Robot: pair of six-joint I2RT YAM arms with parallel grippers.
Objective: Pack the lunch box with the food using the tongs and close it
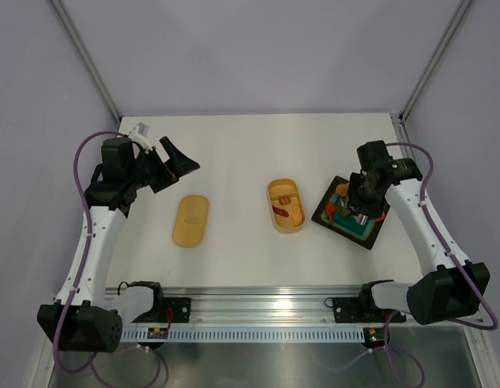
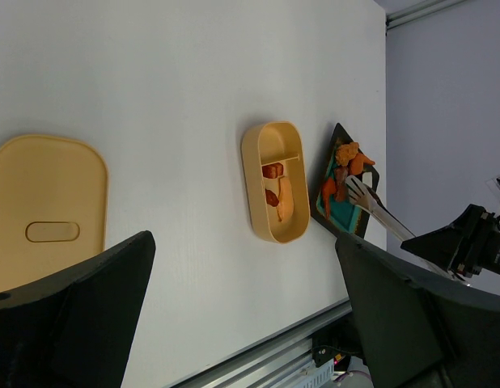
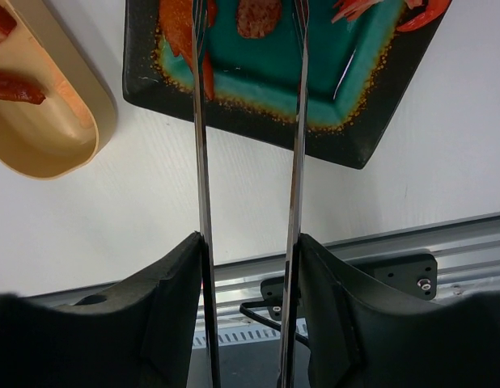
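Observation:
A tan lunch box (image 1: 276, 226) in the middle holds several food pieces, including a sausage (image 3: 15, 87). Right of it lies a dark plate (image 3: 355, 145) with a teal inside, holding orange food (image 3: 177, 28), a brown patty (image 3: 258, 16) and red pieces (image 3: 428, 12). My right gripper is over that plate, holding a pair of long metal tongs, their open arms straddling the patty. My left gripper (image 1: 175, 162) hangs open and empty over the left side of the table.
A tan lid (image 1: 190, 221) lies flat at the left. The back of the white table (image 1: 250, 145) is clear. A metal rail runs along the front edge.

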